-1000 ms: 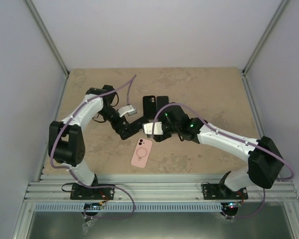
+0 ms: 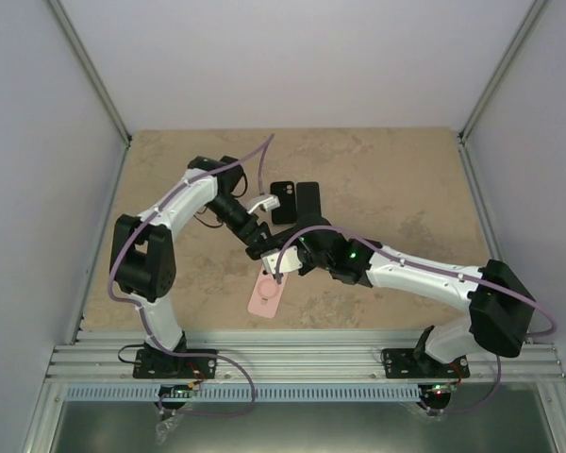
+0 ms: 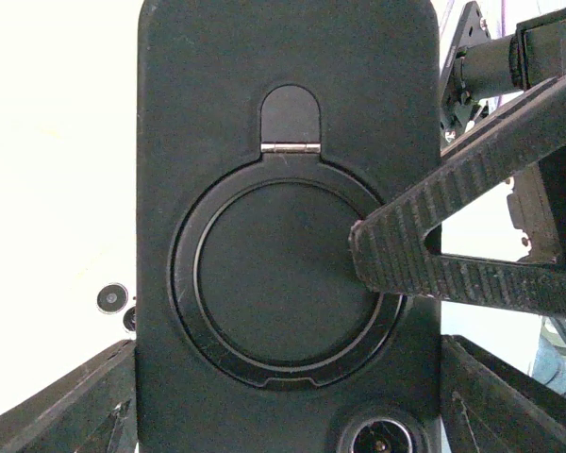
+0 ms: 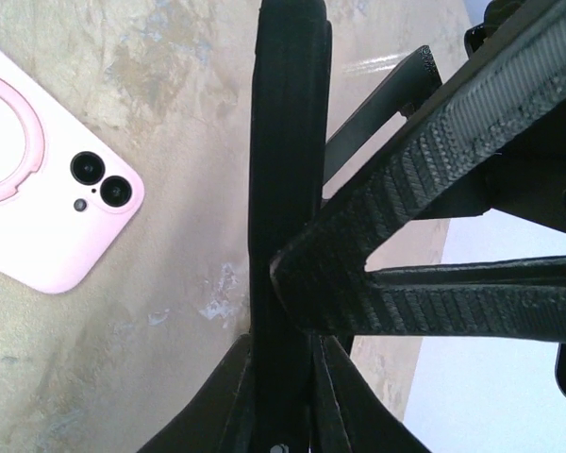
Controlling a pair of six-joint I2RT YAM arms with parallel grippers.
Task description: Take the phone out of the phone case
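A black phone case with a ring on its back fills the left wrist view. It spans the space between the spread fingers of my left gripper, which is open around it. One finger of my right gripper lies across the case's ring. In the right wrist view the case stands nearly edge-on, with my right gripper shut on it. A left gripper finger crosses in front of it there. Both grippers meet above the table in the top view. Whether the phone sits inside cannot be made out.
A pink phone case lies on the table just in front of the grippers. Behind them rest a black phone or case with a camera and a plain black slab. The table's right side is clear.
The left arm has moved right, closing in on the right gripper. Between them the black case has turned from lying flatter to steeper. The right gripper has shifted slightly left and forward.
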